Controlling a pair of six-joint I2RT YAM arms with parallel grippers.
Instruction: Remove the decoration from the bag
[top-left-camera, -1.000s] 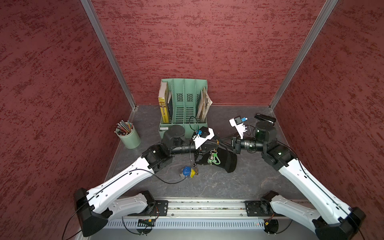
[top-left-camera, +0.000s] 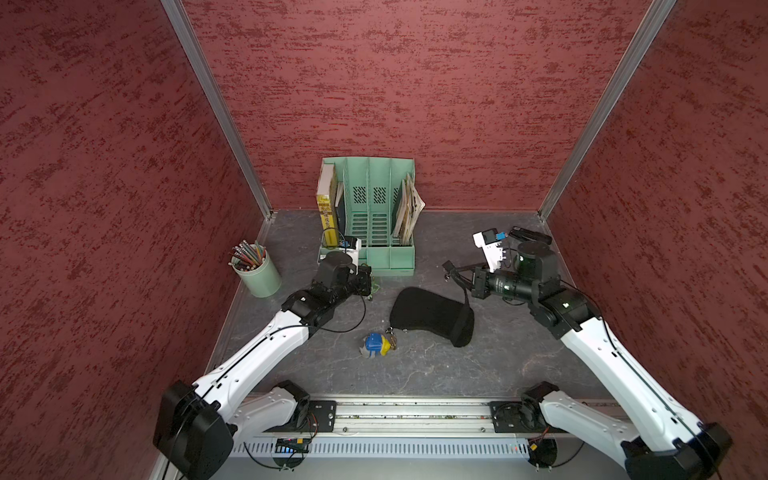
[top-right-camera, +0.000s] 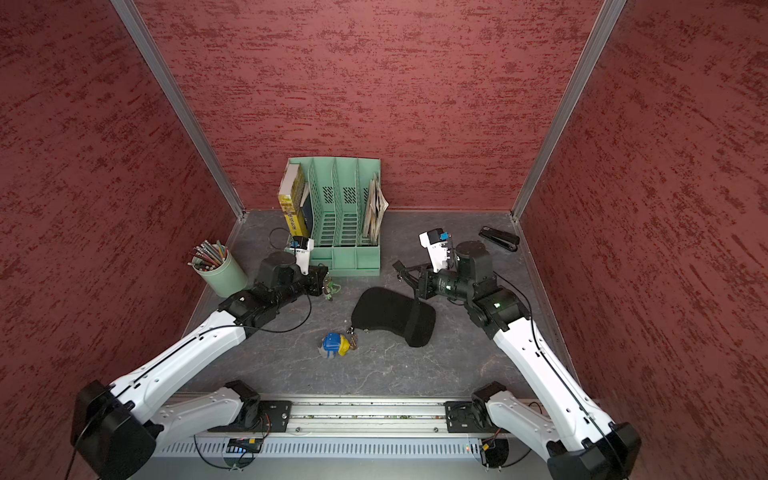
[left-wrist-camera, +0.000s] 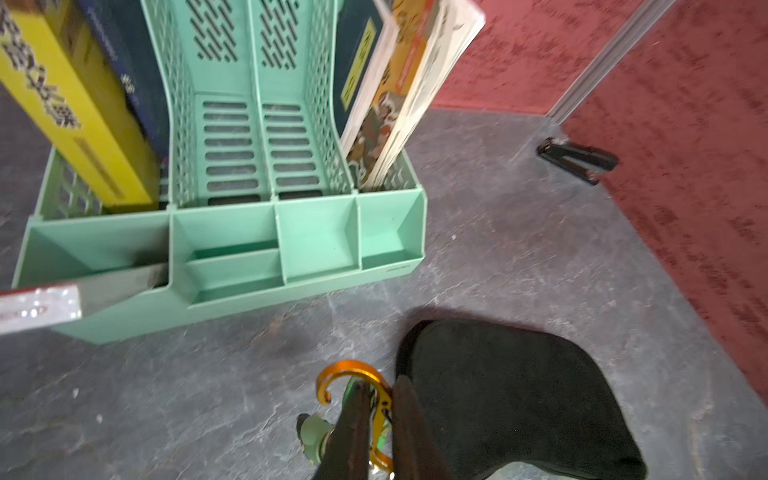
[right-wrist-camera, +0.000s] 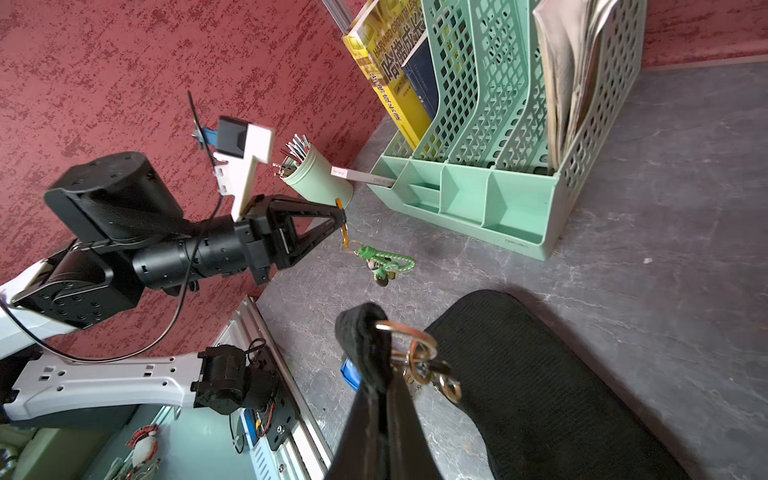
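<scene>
My left gripper is shut on an orange carabiner (left-wrist-camera: 352, 368), from which a green decoration (right-wrist-camera: 384, 260) hangs, left of the black bag (top-left-camera: 424, 312) and in front of the organiser. My right gripper is shut on the bag's black strap (right-wrist-camera: 360, 336), held raised above the bag's body, with metal rings (right-wrist-camera: 412, 344) at its end. The bag body lies flat on the table, apart from the decoration. A blue-and-yellow charm (top-left-camera: 376, 344) lies at the bag's front left corner, beside metal rings.
A mint organiser (top-left-camera: 388, 260) with books stands at the back. A pen cup (top-left-camera: 260, 280) is at the left, a black stapler (top-right-camera: 499, 237) at the back right. The table is bare around the bag's front and sides, apart from the charm and its rings.
My left gripper has moved left and back, away from the right gripper and bag, carrying the carabiner and green decoration. The right gripper has shifted slightly right and up.
</scene>
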